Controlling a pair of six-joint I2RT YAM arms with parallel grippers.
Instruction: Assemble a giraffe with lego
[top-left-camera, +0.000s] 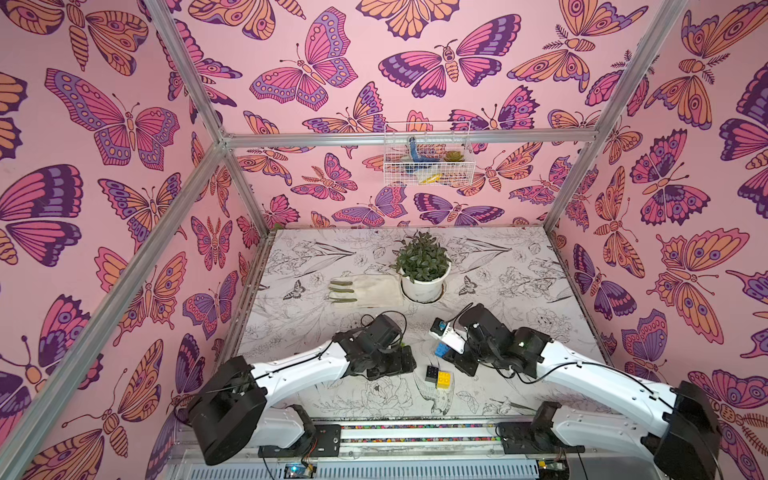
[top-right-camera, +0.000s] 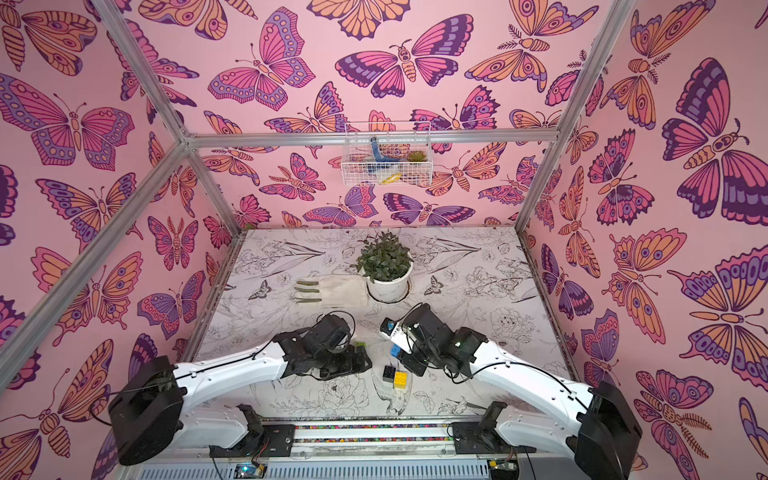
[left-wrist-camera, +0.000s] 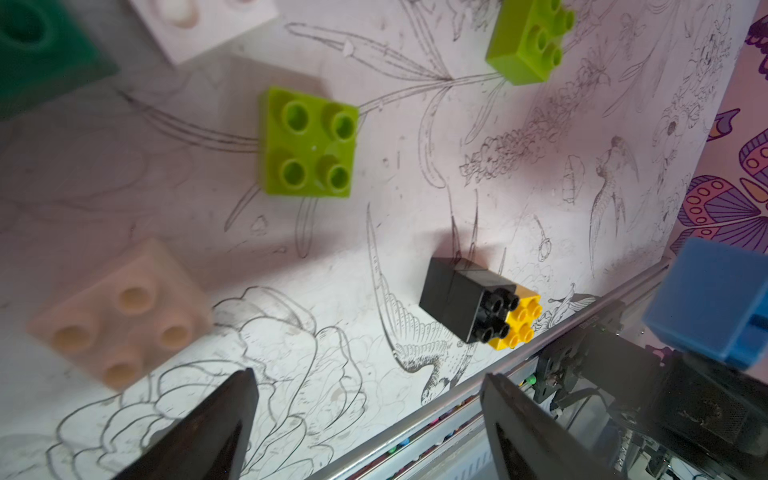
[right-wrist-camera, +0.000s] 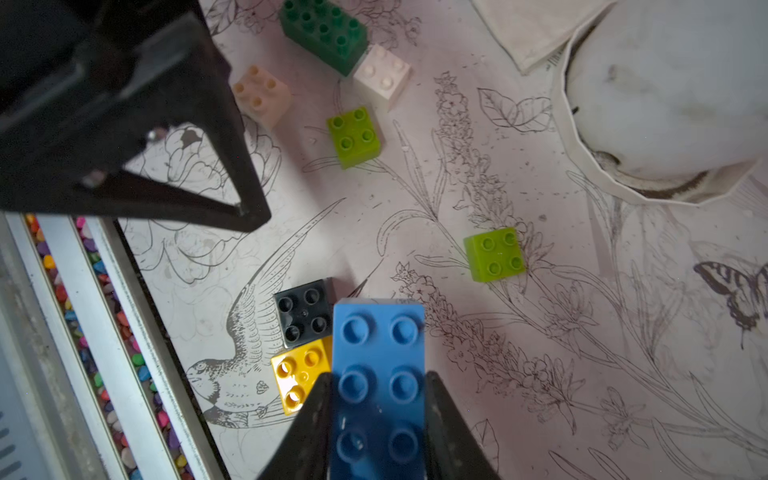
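Note:
My right gripper is shut on a blue brick (right-wrist-camera: 376, 336), held above a black brick (right-wrist-camera: 302, 312) and a yellow brick (right-wrist-camera: 292, 364), which lie side by side. My left gripper is open and empty, over the table near two pale bricks (left-wrist-camera: 120, 320) (right-wrist-camera: 382, 76), two lime green bricks (left-wrist-camera: 308, 140) (right-wrist-camera: 494, 254) and a dark green brick (right-wrist-camera: 324, 32). In both top views the arms hide part of the bricks.
A potted plant (top-left-camera: 422, 272) in a white pot stands at the back, with a glove (top-left-camera: 364, 292) lying left of it. A wire basket (top-left-camera: 428, 172) hangs on the rear wall. The table's sides are clear.

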